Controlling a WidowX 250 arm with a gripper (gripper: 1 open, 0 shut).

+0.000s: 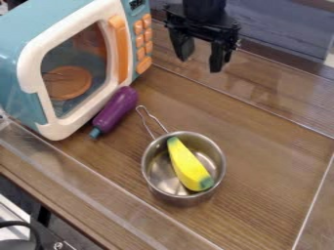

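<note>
A black gripper [201,49] hangs at the top centre above the back of the wooden counter, its two fingers spread apart with nothing between them. A yellow banana [189,164] lies inside a steel pot [162,184] with a wire handle, toward the front centre. A purple eggplant [115,111] rests on the counter beside a toy microwave [72,29], which is light blue and white with orange buttons and an orange plate inside.
The microwave fills the upper left. The counter [268,146] is clear on the right and behind the pot. A grey-blue wall runs along the back, and the counter's front edge crosses the lower left.
</note>
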